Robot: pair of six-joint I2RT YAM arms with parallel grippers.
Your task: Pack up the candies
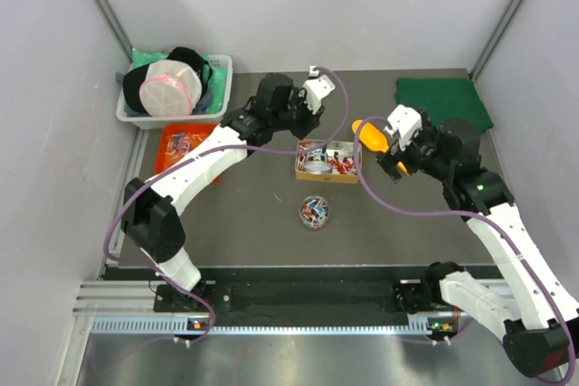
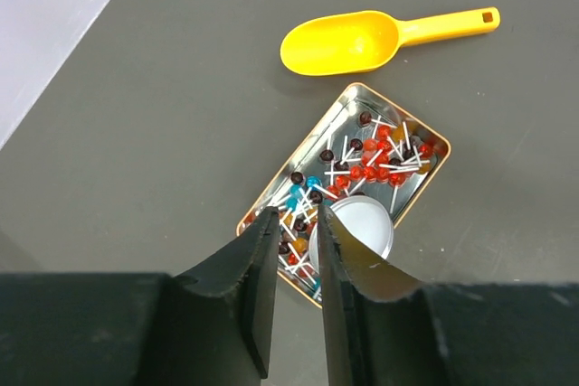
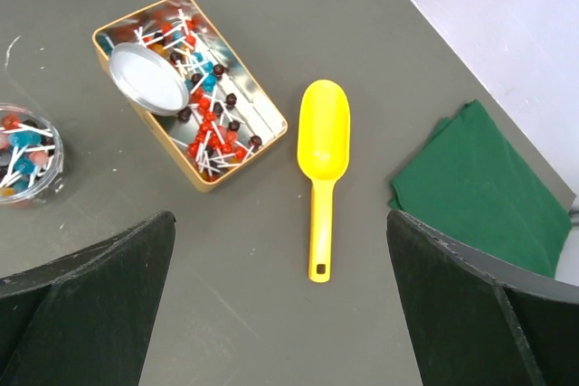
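Observation:
A rectangular tin [image 1: 340,178] with lollipops sits at the table's middle. Against its near long side rests a round silvery lid, over the candies and overlapping the rim; in the left wrist view the lid [image 2: 364,226] is partly behind a finger. My left gripper stands a little open above the tin, nothing seen between its fingers. In front of the tin is a clear round tub [image 1: 314,212] of lollipops. My right gripper is wide open and empty, above the table right of the tin.
The yellow scoop [image 3: 323,146] lies right of the tin, a folded green cloth [image 3: 484,187] farther right. At the left stand an orange tray [image 1: 169,149] and a white basket [image 1: 227,88] with caps. Bare table [image 1: 262,232] surrounds the tub.

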